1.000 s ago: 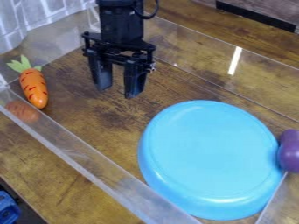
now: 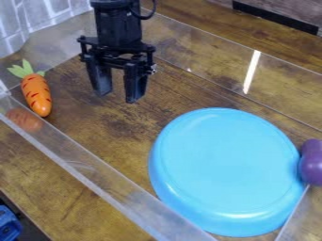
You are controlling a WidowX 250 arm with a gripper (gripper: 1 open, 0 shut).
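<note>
My black gripper (image 2: pixel 120 83) hangs over the wooden floor in the upper left of the camera view, its two fingers spread wide with nothing visible between them. A toy carrot (image 2: pixel 37 92) with a green top lies to its left, apart from it. A large blue round plate or lid (image 2: pixel 224 171) fills the lower right, and a purple object (image 2: pixel 311 162) sits at its right, cut off by the edge of the view.
A clear plastic wall (image 2: pixel 107 174) runs diagonally along the lower left, with a small blue object (image 2: pixel 7 226) outside it. The wooden surface in the middle and upper right is clear.
My gripper has moved a little to the left, toward the carrot's side. The carrot, blue plate and purple object have not moved.
</note>
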